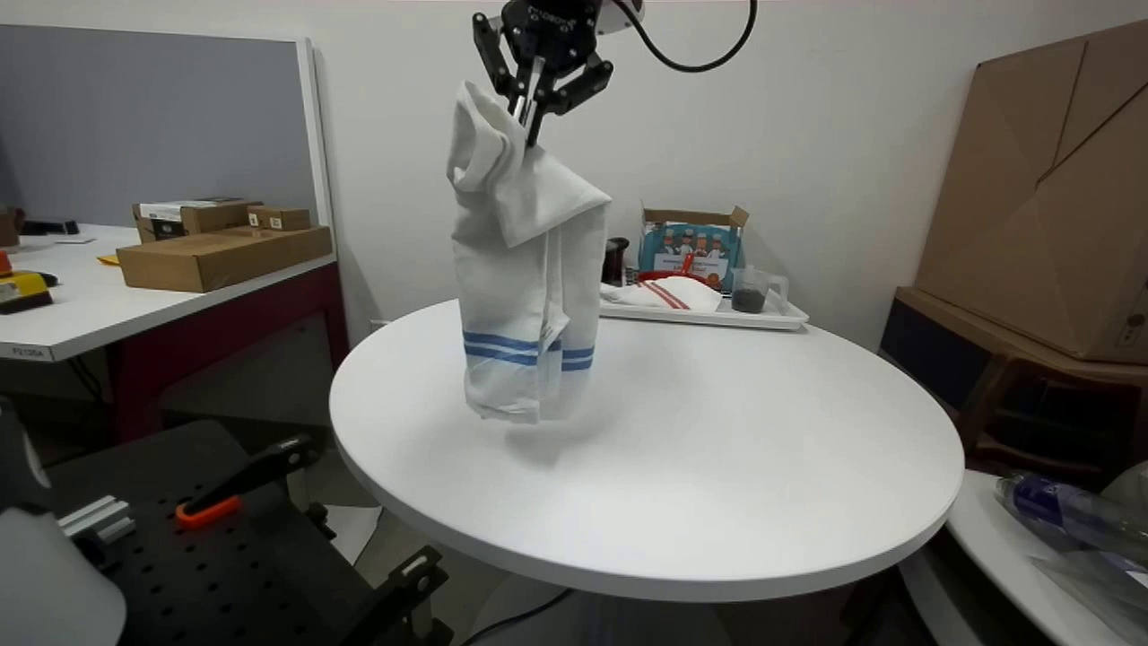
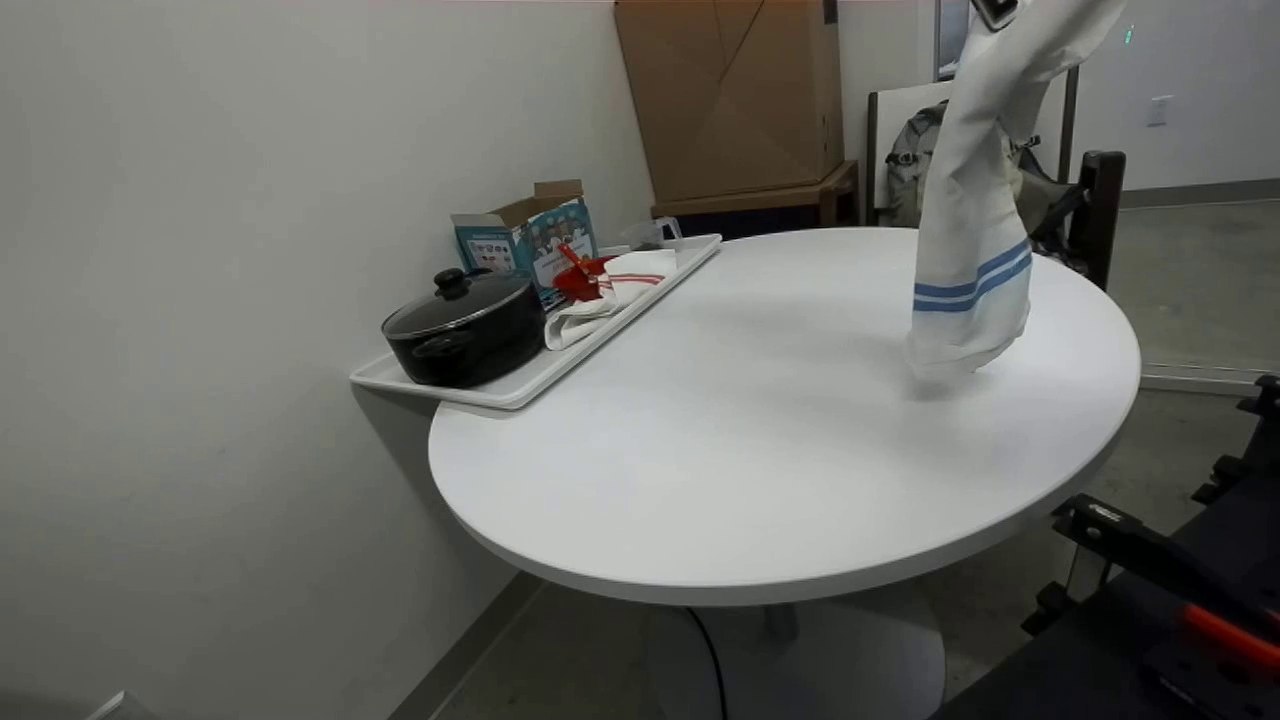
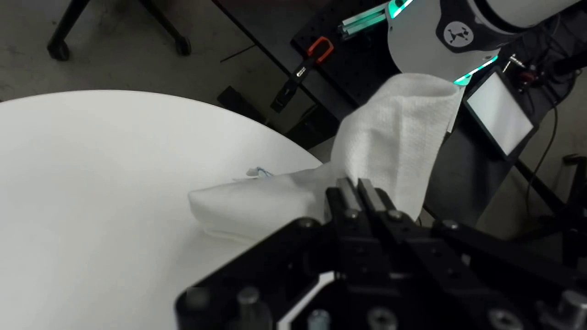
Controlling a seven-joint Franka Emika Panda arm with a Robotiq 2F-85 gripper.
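Note:
A white towel point(image 1: 503, 269) with blue stripes hangs folded from my gripper point(image 1: 524, 120), which is shut on its upper part. In exterior view 2 the towel point(image 2: 969, 228) drapes over the far right of the round table, its lower edge at or just above the surface; I cannot tell whether it touches. There the gripper is mostly out of the picture. The wrist view shows the two fingertips of my gripper close together on the cloth, with towel point(image 3: 404, 126) bunching up on the far side and a flap point(image 3: 258, 206) spreading out over the table.
The white round table point(image 1: 732, 463) is otherwise bare except at its wall side. At its wall side stands a white tray point(image 2: 552, 378) with a black lidded pot point(image 2: 468, 330), a red-striped cloth point(image 2: 624, 282), a blue box point(image 2: 558, 240) and a clear jug point(image 1: 753, 292).

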